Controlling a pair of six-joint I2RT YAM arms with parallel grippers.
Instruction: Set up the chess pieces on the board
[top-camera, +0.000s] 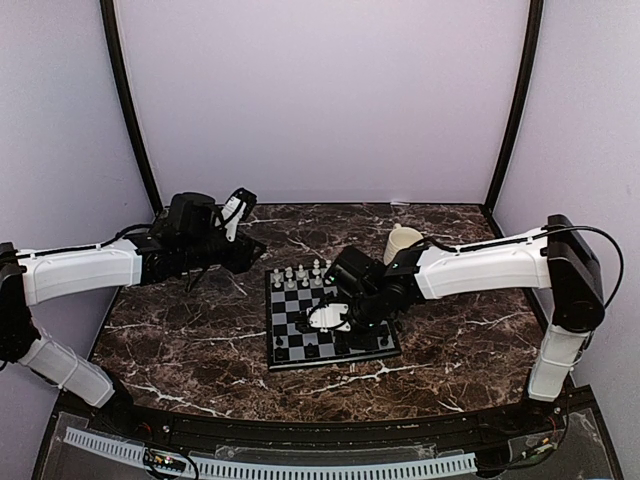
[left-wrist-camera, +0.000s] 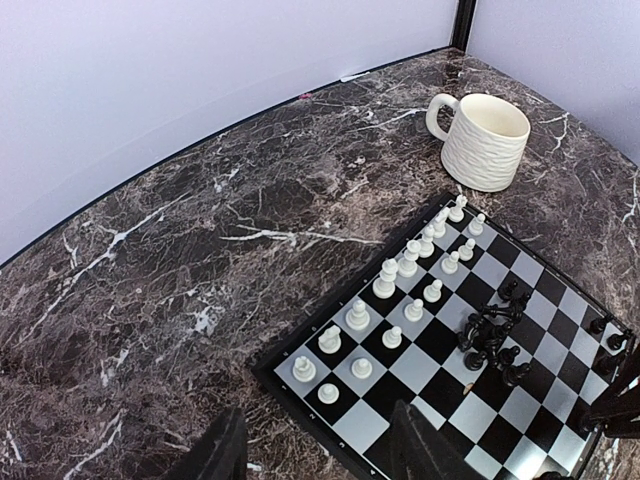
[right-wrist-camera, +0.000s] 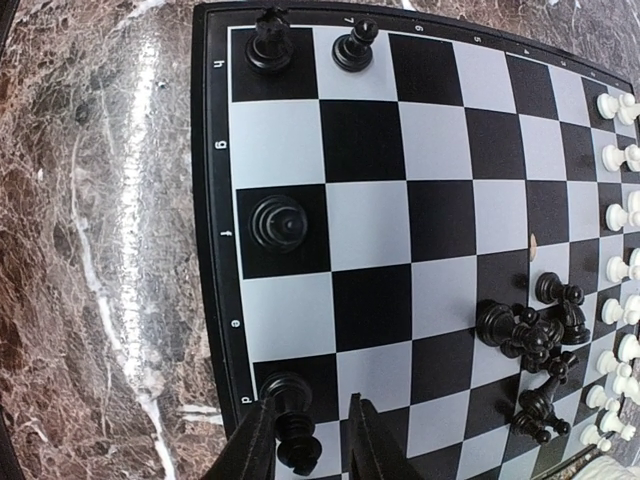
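The chessboard (top-camera: 268, 330) lies mid-table. White pieces (left-wrist-camera: 383, 280) stand in two rows along its far side. On the near edge, in the right wrist view, a black rook (right-wrist-camera: 270, 45), a black pawn (right-wrist-camera: 354, 48) and a black piece (right-wrist-camera: 278, 225) stand upright. Another tall black piece (right-wrist-camera: 293, 440) stands on the d file, its head between the parted fingers of my right gripper, closer to the left one. Several black pieces (right-wrist-camera: 520, 335) lie heaped mid-board. My left gripper hangs open and empty left of the board.
A white mug (left-wrist-camera: 487, 140) stands beyond the board's far right corner. The table (top-camera: 180, 340) is bare to the left of the board. My right arm (top-camera: 480, 270) reaches over the board's right side and hides part of it from above.
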